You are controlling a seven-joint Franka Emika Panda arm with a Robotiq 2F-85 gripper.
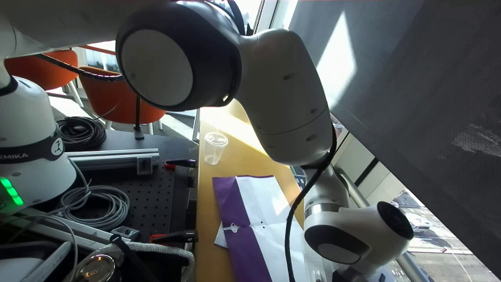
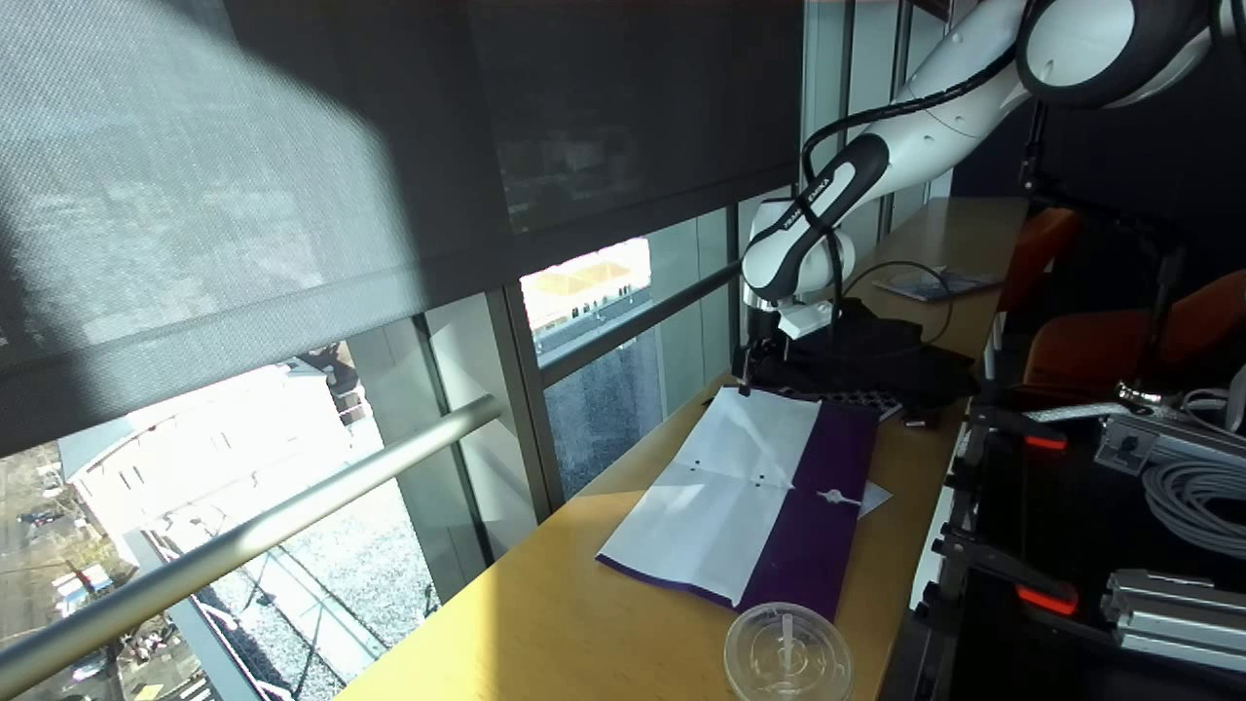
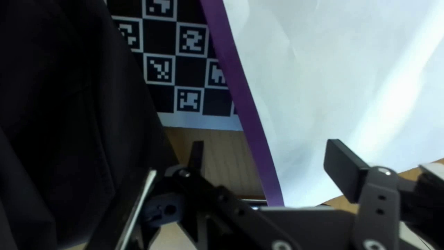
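Observation:
A large white and purple sheet (image 2: 713, 502), creased across, lies flat on the wooden table, its purple band toward the black workbench. At its far corner beside the window, my gripper (image 2: 753, 368) is low and pointing down. Seen from the wrist, the gripper is open, its fingers well apart. The sheet's purple edge (image 3: 249, 112) and white corner run through the space between them. The right fingertip (image 3: 343, 168) overlaps the white paper in the picture; whether it touches cannot be told. The left one is over bare wood beside dark cloth.
Dark fabric (image 3: 70, 116) lies close to the left finger. A black-and-white marker board (image 3: 179, 62) is partly under the sheet. A clear lidded cup (image 1: 215, 148) stands near the sheet's other end. A metal rail (image 2: 269, 537) runs along the window.

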